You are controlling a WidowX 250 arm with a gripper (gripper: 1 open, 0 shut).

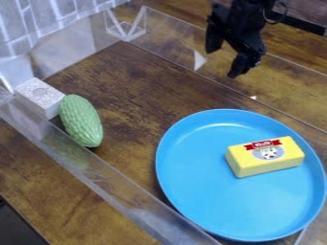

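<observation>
The black gripper [230, 55] hangs at the top right, over the back of the tray, with two fingers pointing down; whether they are apart or closed is hard to tell. A blue plate [205, 196] lies at the front right with a yellow butter box [265, 156] on it. A green bumpy vegetable [80, 121] lies at the left, next to a white speckled block [40, 97].
Clear plastic walls [122, 191] border the wooden surface [134, 91]. Its middle and back are bare. A grey and white curtain with a tile pattern hangs at the top left.
</observation>
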